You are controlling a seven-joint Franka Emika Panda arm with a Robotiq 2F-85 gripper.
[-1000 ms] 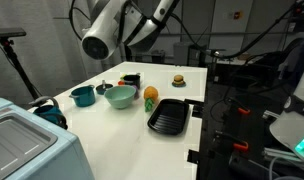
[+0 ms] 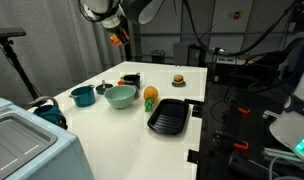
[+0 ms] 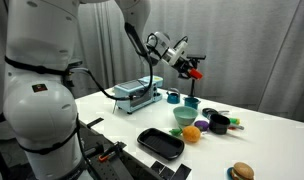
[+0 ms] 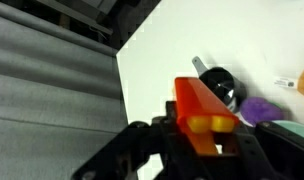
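A red object with a lighter orange end (image 4: 202,108) is held between the dark fingers of my gripper in the wrist view; its exact kind is hard to tell. High over the far side of the table, my gripper (image 3: 188,69) is shut on this red object (image 3: 195,74), clear of everything below. The red object (image 2: 117,40) shows small beneath the arm at the top of exterior view 1. Under it in the wrist view lie a black pot (image 4: 220,82) and a purple item (image 4: 256,109), both well below the fingers.
On the white table are a green bowl (image 2: 120,97), teal pot (image 2: 83,96), orange (image 2: 150,92), black tray (image 2: 170,117) and burger (image 2: 178,80). A large light blue box (image 2: 27,145) occupies the near left corner. Bare table lies right of the tray.
The arm has risen and swung across the top of exterior view 1. The gripper and red object now show there; the things on the table have stayed put.
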